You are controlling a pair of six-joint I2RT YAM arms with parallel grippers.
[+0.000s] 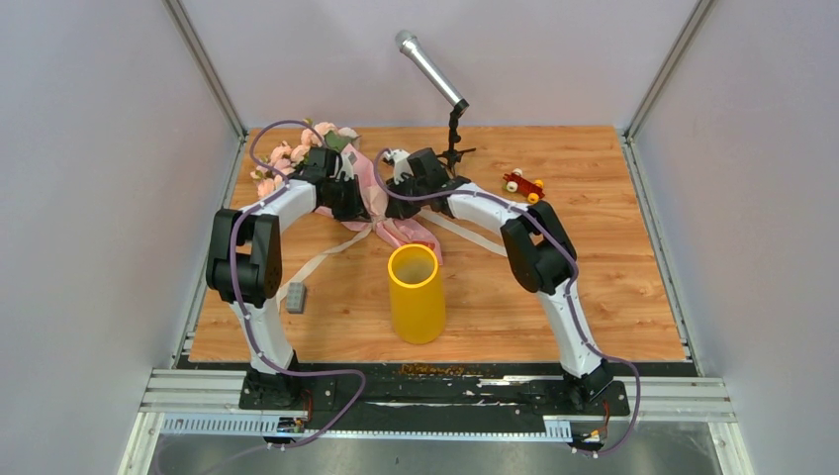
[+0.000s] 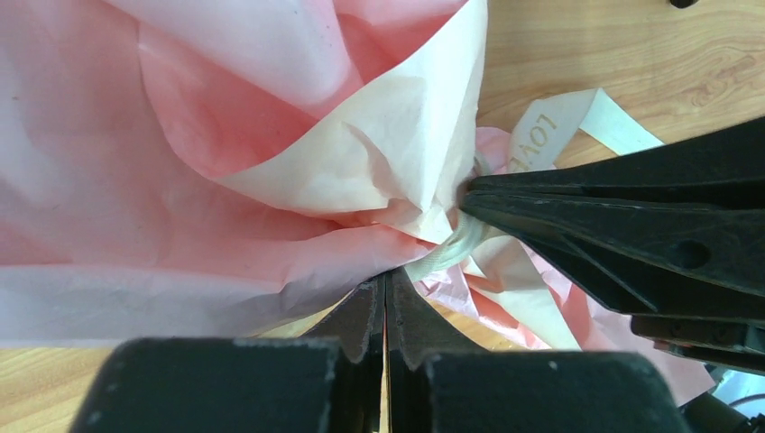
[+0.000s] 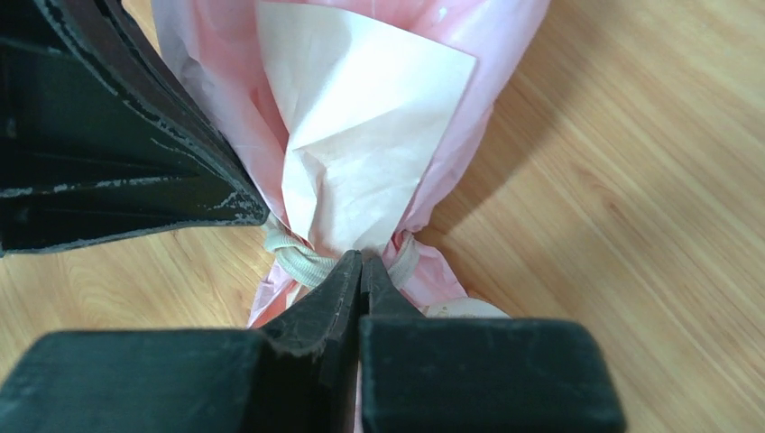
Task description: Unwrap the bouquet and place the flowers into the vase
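Note:
The bouquet lies at the back left of the table, its pale pink flowers (image 1: 281,158) partly hidden by my left arm. Its pink wrapping (image 1: 406,232) is gathered by a whitish tied ribbon (image 3: 307,266). Both grippers meet at this tie. My left gripper is shut with its tips against the ribbon, and no item shows between them. My right gripper is also shut, tips on the tie; whether a thin bit of ribbon is pinched there is hidden. A yellow vase (image 1: 417,297) stands upright and empty-looking at the front middle.
A grey block (image 1: 296,298) sits front left, near one ribbon tail (image 1: 331,252). Toward the back stands a microphone (image 1: 432,69) on a black stand. A red toy car (image 1: 523,186) is right of it. The table's front right is clear.

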